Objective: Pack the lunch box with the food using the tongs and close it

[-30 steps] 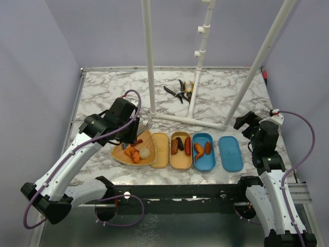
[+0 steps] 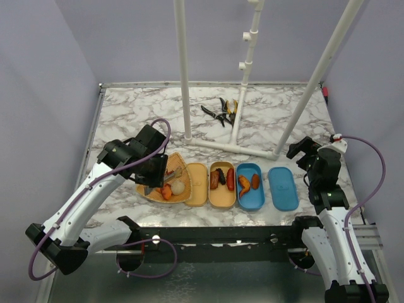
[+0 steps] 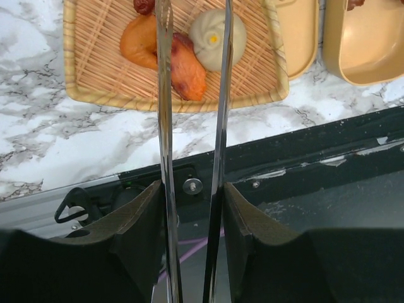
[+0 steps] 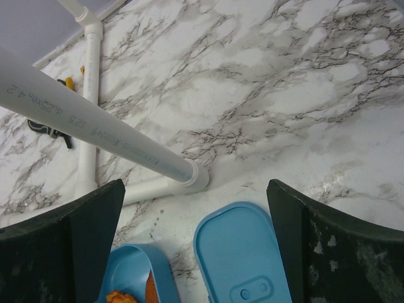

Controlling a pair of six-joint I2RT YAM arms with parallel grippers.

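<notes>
My left gripper holds two-armed long metal tongs, open over the woven basket, which holds an orange piece, a curved orange item, a pale bun and a dark red piece. The yellow box holds sausages and dark pieces; the blue box holds a fried wing and a nugget. A yellow lid and a blue lid lie beside them. My right gripper stands open near the blue lid, nothing between its fingers.
A white pipe frame rises behind the boxes, with pliers lying at the back. The marble tabletop is clear at back left and back right. Its front edge runs just below the basket and boxes.
My left gripper has moved a little toward the front of the table over the basket. The right arm and the boxes look unchanged.
</notes>
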